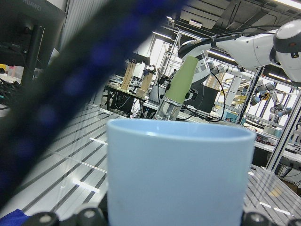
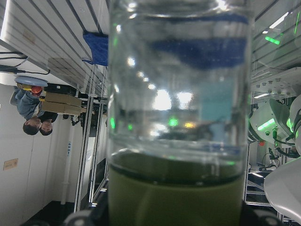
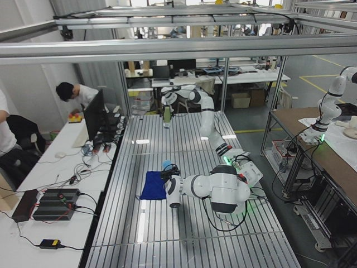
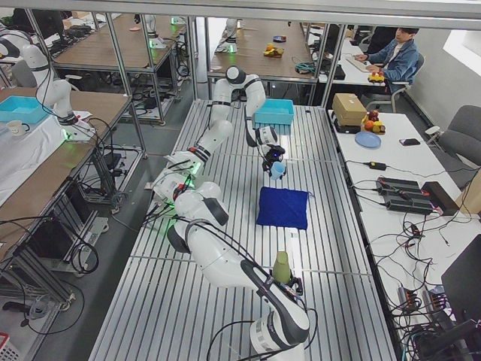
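Observation:
My left gripper (image 4: 272, 158) is shut on a light blue cup (image 4: 277, 170), held upright above the table's middle; the cup (image 1: 178, 174) fills the left wrist view. My right gripper (image 3: 167, 111) is shut on a green-topped clear bottle (image 3: 167, 116) at the far end in the camera left view; the bottle (image 4: 282, 267) is near in the camera right view and fills the right wrist view. A dark blue cloth (image 4: 282, 208) lies flat on the slatted table between the two.
A cyan bin (image 4: 273, 111) stands at one end of the table. Side desks hold monitors, power units, cables and a blue plate (image 4: 367, 140). The slatted table around the cloth is largely clear.

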